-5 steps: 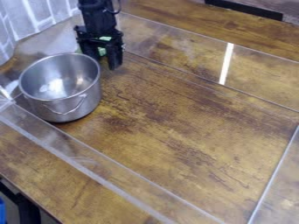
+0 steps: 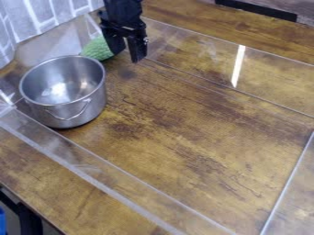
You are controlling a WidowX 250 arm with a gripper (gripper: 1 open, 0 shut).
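Note:
My gripper (image 2: 127,48) hangs at the top of the view, over the upper left of the wooden work surface. A green object (image 2: 95,50) lies just left of it, partly hidden behind it; whether they touch is unclear, as is the state of the fingers. Below them, at the left, stands a large steel pot (image 2: 62,91) with a wire handle, empty as far as I can see.
Clear plastic walls border the wooden table (image 2: 196,128); its middle and right are bare. A whitish, translucent sheet (image 2: 28,23) stands at the upper left, behind the pot.
My gripper has moved up and slightly right over the last second, uncovering more of the green object at its left. The pot has not moved.

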